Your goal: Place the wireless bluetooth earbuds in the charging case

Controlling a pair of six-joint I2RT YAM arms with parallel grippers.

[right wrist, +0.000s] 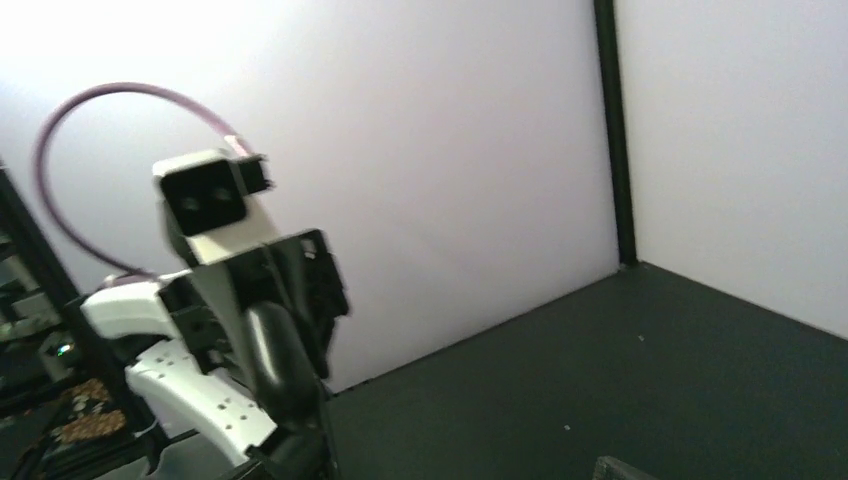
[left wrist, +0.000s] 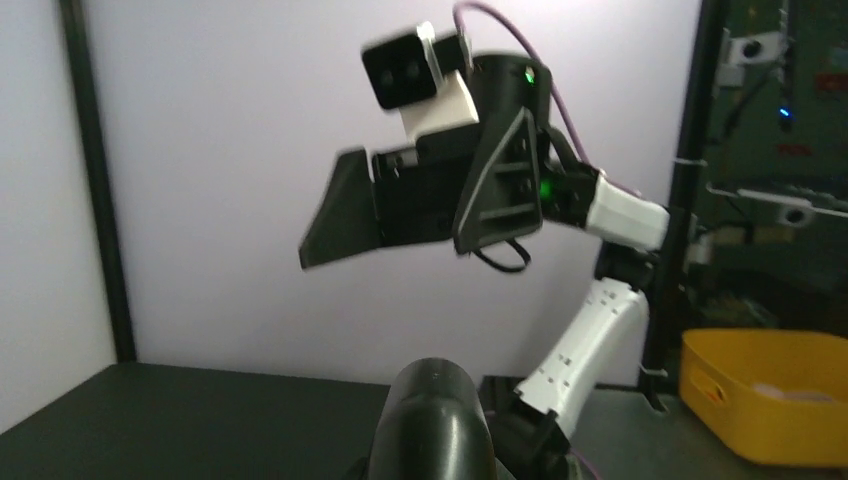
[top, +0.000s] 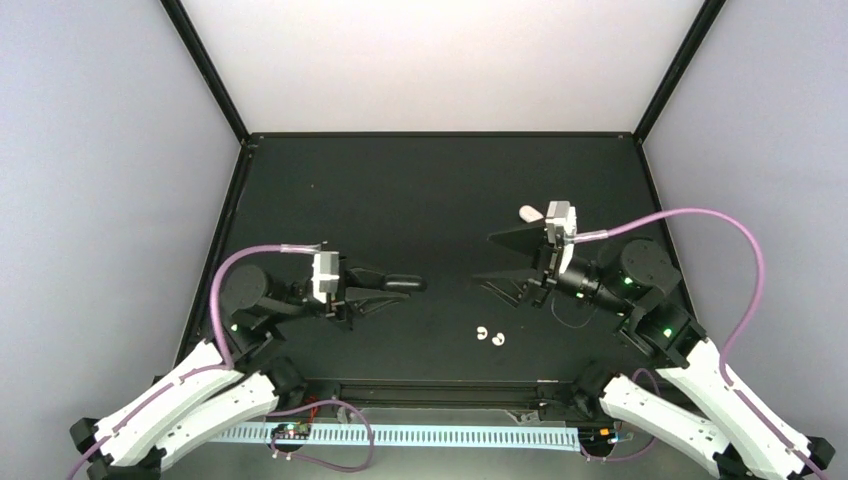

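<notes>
A black rounded case is held by my left gripper, which is shut on it above the left-centre of the black table. The left wrist view shows the rounded end of this dark case low in the picture; it also appears in the right wrist view. My right gripper stands open to its right, raised clear of the table, with nothing between its fingers. Two white earbuds lie close together in front of it. Part of a white case shows behind the right gripper.
In the left wrist view a yellow bin stands beyond the table's edge. The back of the black table is clear. A rail runs along its front edge.
</notes>
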